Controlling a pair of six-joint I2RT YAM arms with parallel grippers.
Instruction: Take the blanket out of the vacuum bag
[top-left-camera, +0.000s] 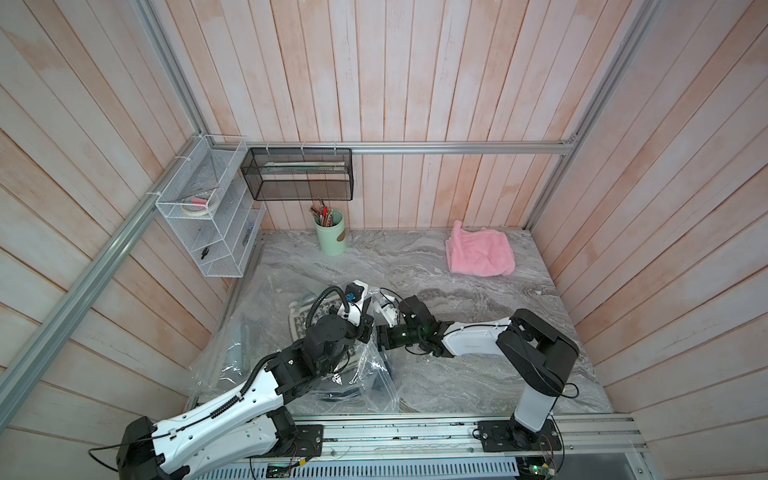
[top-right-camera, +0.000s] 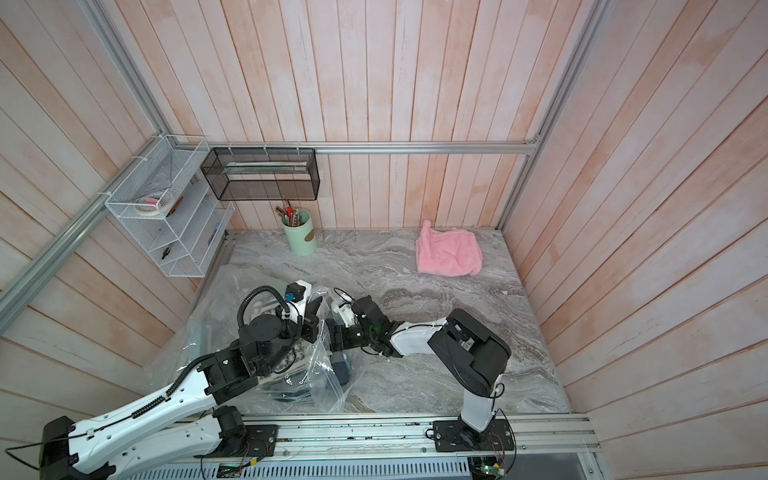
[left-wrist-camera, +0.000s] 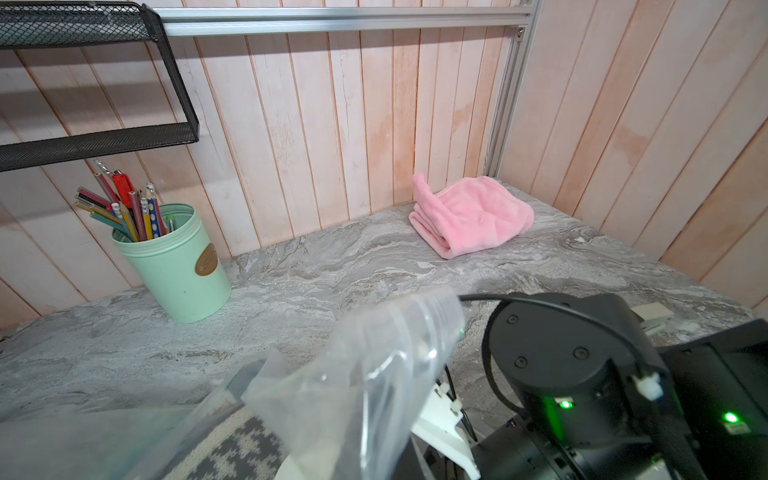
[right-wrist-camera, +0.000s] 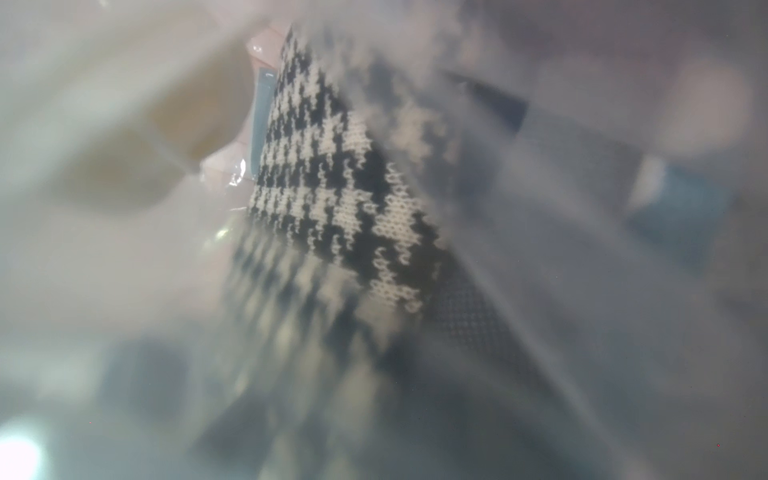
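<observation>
The clear vacuum bag (top-left-camera: 376, 380) lies across the left half of the table. Its film rises in a bunched edge (left-wrist-camera: 400, 336) up to my left gripper (top-left-camera: 366, 328), which is shut on it. Inside shows the blanket (right-wrist-camera: 328, 184), black and white houndstooth knit; from above, the left arm covers much of it. My right gripper (top-left-camera: 382, 339) points left at the bag's raised right side, close to the left one, its fingers open. Blurred film fills much of the right wrist view, with the blanket straight ahead; the fingertips are not clear there.
A folded pink cloth (top-left-camera: 480, 252) lies at the back right. At the back left stands a green pencil cup (top-left-camera: 330, 236), below a black wire basket (top-left-camera: 297, 174). White mesh shelves (top-left-camera: 209, 212) hang on the left wall. The table's right side beyond the right arm is clear.
</observation>
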